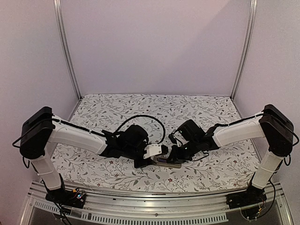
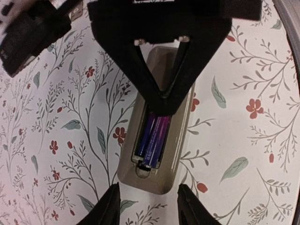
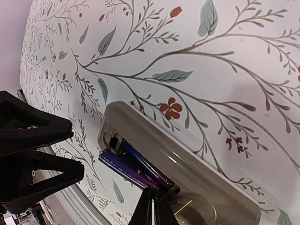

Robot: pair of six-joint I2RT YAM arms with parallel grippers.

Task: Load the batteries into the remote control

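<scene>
The grey remote control lies on the table with its compartment uncovered, holding a blue battery (image 3: 145,164) and a purple battery (image 3: 126,168), which looks slightly raised in the right wrist view. My right gripper is shut, its tips at the near end of the purple battery; in the left wrist view it hides the upper part of the compartment. My left gripper stands open beside the remote's end, nothing between its fingers.
The floral tabletop (image 1: 154,108) is clear behind and around both arms. Pale walls close the sides and back, and a metal rail (image 1: 154,206) runs along the front edge.
</scene>
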